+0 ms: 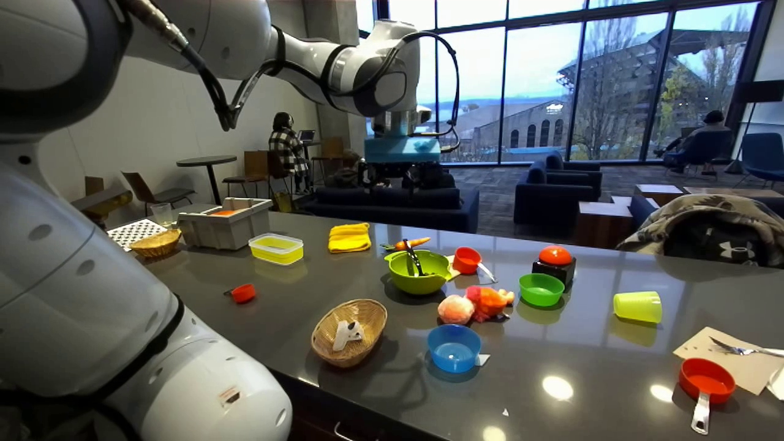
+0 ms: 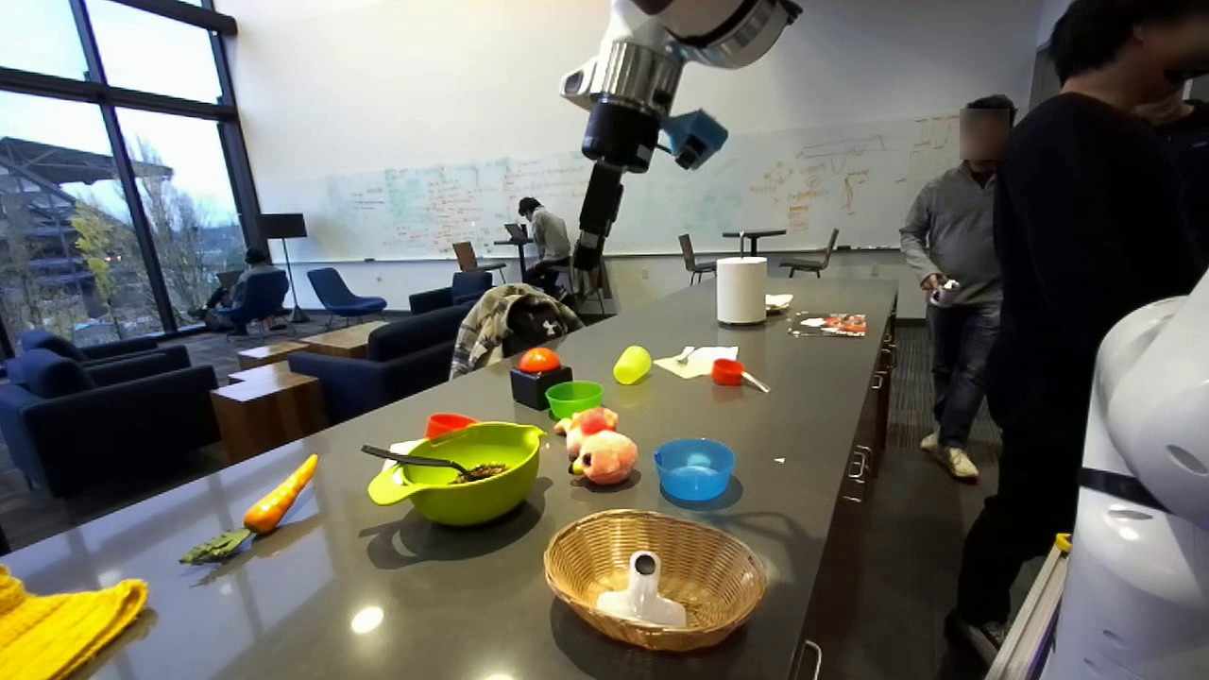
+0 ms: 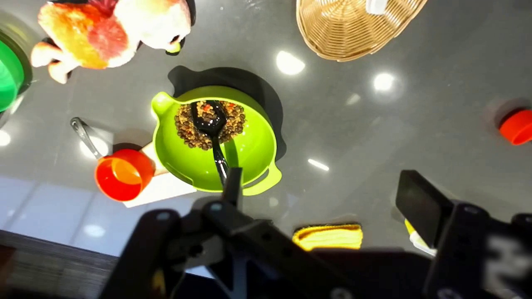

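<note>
High above the counter my gripper stands open, nothing between its widely parted fingers. Against the window side it shows dark below a blue block [image 1: 402,150]. Beneath it in the wrist view lies a green bowl [image 3: 259,144], off toward the left finger. Brown bean-like bits [image 3: 187,130] fill one side of that bowl, and a black spoon [image 3: 217,154] rests in them. A yellow cloth [image 3: 330,237] is partly covered by the gripper's body. The carrot [image 2: 280,498] lies near the green bowl.
Around the bowl are a red cup [image 1: 467,260], a plush toy [image 1: 485,302], a blue bowl [image 1: 453,348], a small green bowl [image 1: 541,290] and a wicker basket [image 1: 375,323]. A grey bin [image 1: 220,229] stands far left. Bare counter lies between basket and yellow cloth.
</note>
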